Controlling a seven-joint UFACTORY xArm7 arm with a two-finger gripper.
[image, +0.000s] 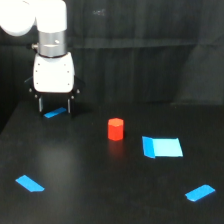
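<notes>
A small red block (116, 129) stands on the black table near the middle of the view. At the back left hangs my gripper (55, 104), pointing down, its two dark fingers (70, 104) spread apart with nothing visible between them. It is well to the left of the red block. To the right of the block lies a flat light-blue square (168, 147), with a darker blue strip (148, 147) along its left edge.
Blue tape strips lie at the front left (29, 183), at the front right (200, 192) and near the gripper (55, 112). A dark curtain (150, 50) closes off the back. Bare table surrounds the red block.
</notes>
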